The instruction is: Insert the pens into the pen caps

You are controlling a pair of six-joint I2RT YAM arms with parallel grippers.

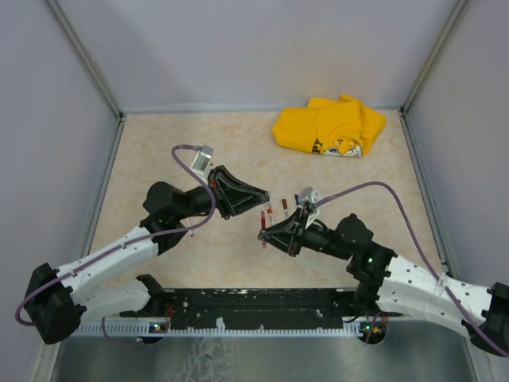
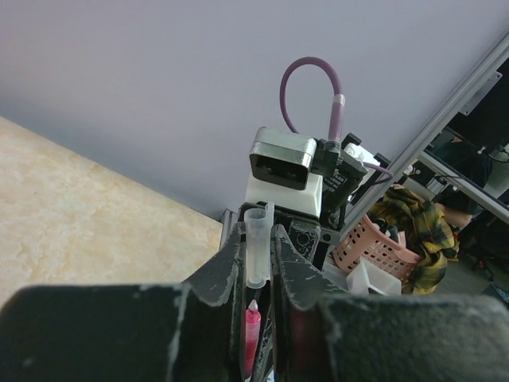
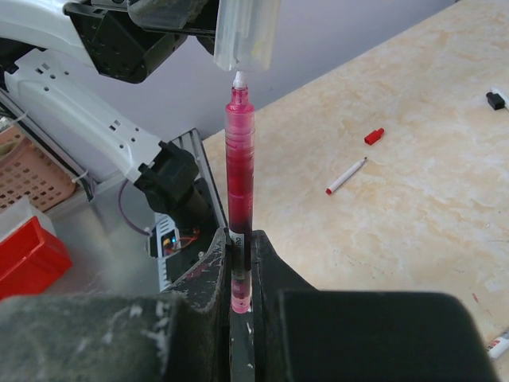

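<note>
A translucent pen cap (image 2: 256, 248) is pinched upright between the fingertips of my left gripper (image 1: 267, 196), its open end facing down. My right gripper is shut on the lower part of a pinkish-red pen (image 3: 240, 151), which stands nearly vertical with its white tip up. In the right wrist view the tip is right at the lower end of the cap (image 3: 246, 33); whether it is just below or slightly inside the mouth is hard to tell. The left wrist view shows the pen (image 2: 252, 338) directly beneath the cap.
On the table lie a white pen with red end (image 3: 346, 177), a red cap (image 3: 374, 136), a black cap (image 3: 496, 100) and another white pen (image 3: 499, 344). A yellow cloth (image 1: 330, 127) is at the back right. The table's far left is clear.
</note>
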